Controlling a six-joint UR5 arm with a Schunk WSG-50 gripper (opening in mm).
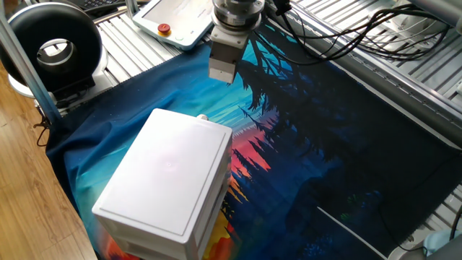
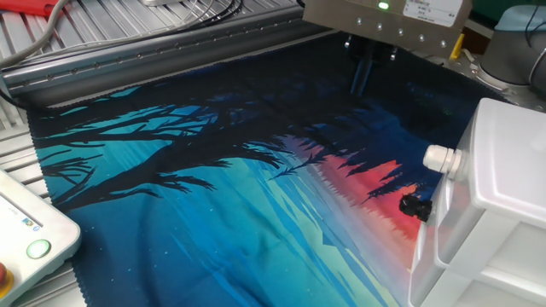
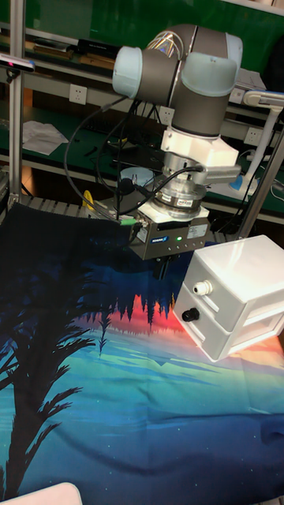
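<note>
A white two-drawer box (image 1: 164, 173) stands on the printed cloth. Its front carries a white knob (image 2: 445, 160) above and a black knob (image 2: 415, 205) below; in the third exterior view, both drawers look closed. My gripper (image 3: 160, 269) points down over the cloth, beside the box and apart from it. Its dark fingers (image 2: 360, 75) show close together as one narrow shape, with nothing visible between them. Against the dark print their tips are hard to make out. In the first exterior view, only the pale wrist housing (image 1: 226, 54) shows clearly and the fingertips are hidden.
The cloth (image 3: 126, 395) is wrinkled at one side and otherwise bare around the box. A teach pendant with a red button (image 1: 164, 29) lies at its edge. A black round object (image 1: 54, 50) stands at the corner, and loose cables (image 1: 346, 43) run near the arm.
</note>
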